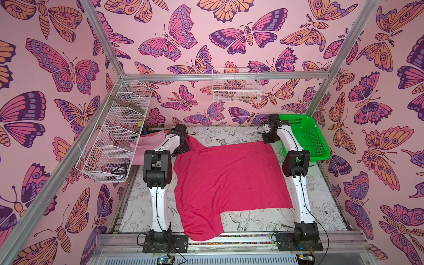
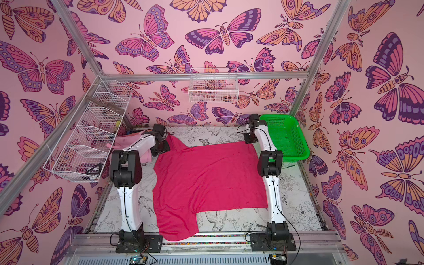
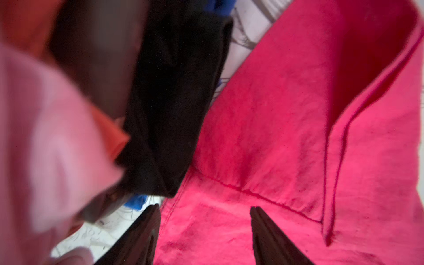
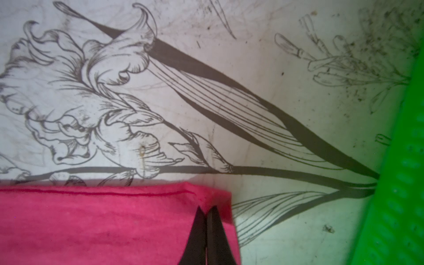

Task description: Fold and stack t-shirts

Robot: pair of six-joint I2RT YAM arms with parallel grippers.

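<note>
A red t-shirt (image 1: 234, 176) lies spread across the table (image 1: 326, 203), a sleeve toward the front left. My left gripper stands open over its back-left corner, where folded red fabric shows beside a pile of pink (image 3: 48, 154), orange and black (image 3: 172, 88) garments. My right gripper is shut at the shirt's back-right corner, with the fabric puckered at its fingertips.
A green basket (image 1: 322, 141) stands at the back right, beside the right gripper. White wire baskets (image 1: 106, 163) hang on the left and back walls. Bare table shows along the back, right and front left.
</note>
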